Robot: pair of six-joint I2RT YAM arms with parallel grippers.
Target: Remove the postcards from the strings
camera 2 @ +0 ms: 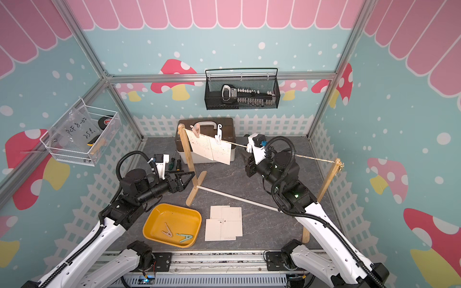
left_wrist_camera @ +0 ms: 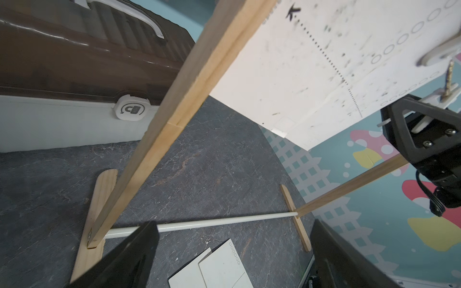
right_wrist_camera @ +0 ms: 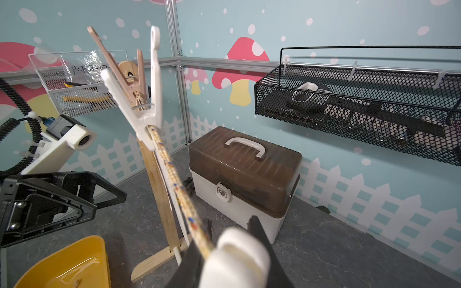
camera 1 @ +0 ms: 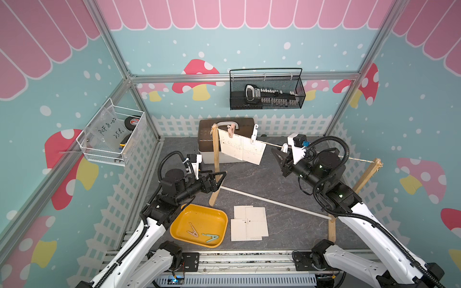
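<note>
Two cream postcards (camera 1: 252, 152) hang near the left post (camera 1: 216, 158), under a pink peg (camera 1: 231, 130) and a white peg (camera 1: 254, 132). My left gripper (camera 1: 218, 178) stands open by that post, nothing between its fingers. My right gripper (camera 1: 279, 158) is at the string, right of the cards, around a white peg (right_wrist_camera: 237, 249) that is blurred at the bottom of the right wrist view; whether it grips it is unclear. More cards (camera 1: 248, 223) lie on the table beside a yellow tray (camera 1: 198, 215) holding two pegs.
A toolbox (camera 2: 201, 124) stands behind the string. A white rod (camera 1: 273, 201) joins the post bases. A black mesh basket (camera 1: 267, 103) hangs on the back wall, a white basket (camera 1: 103, 153) on the left.
</note>
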